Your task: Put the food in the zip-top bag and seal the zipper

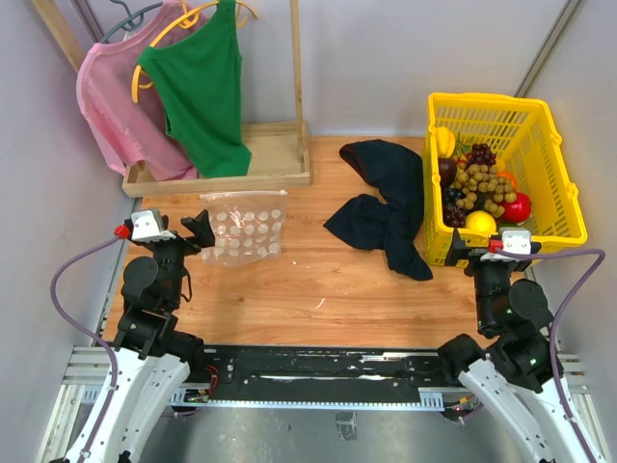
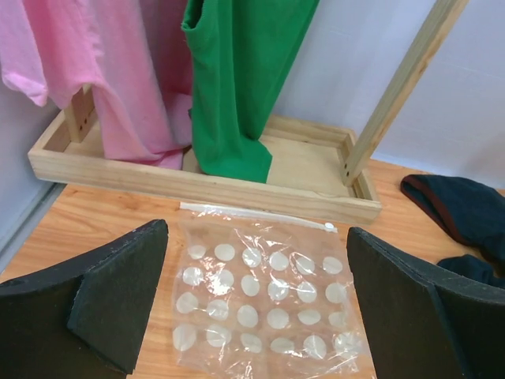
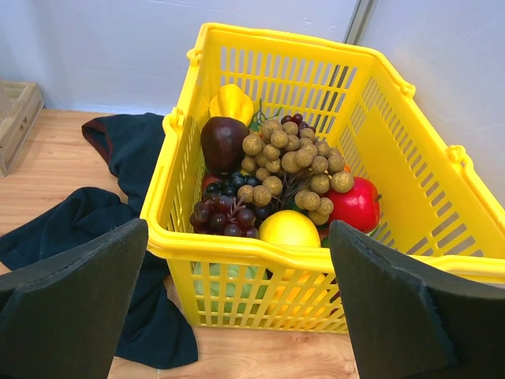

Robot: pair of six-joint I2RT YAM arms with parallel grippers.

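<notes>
A clear zip top bag with white dots lies flat on the left of the wooden table. Its white zipper strip runs along the far edge, by the wooden rack. My left gripper is beside the bag at its left, open and empty; in the left wrist view the bag shows between the fingers. Toy food fills part of a yellow basket at the right: brown longan-like fruit, a lemon, a red fruit and dark grapes. At the basket's front, my right gripper stands open, holding nothing.
The basket's tall wall surrounds the food. A crumpled dark cloth lies against its left side. Behind the bag stands a wooden rack hung with pink and green garments. The table's middle front is clear.
</notes>
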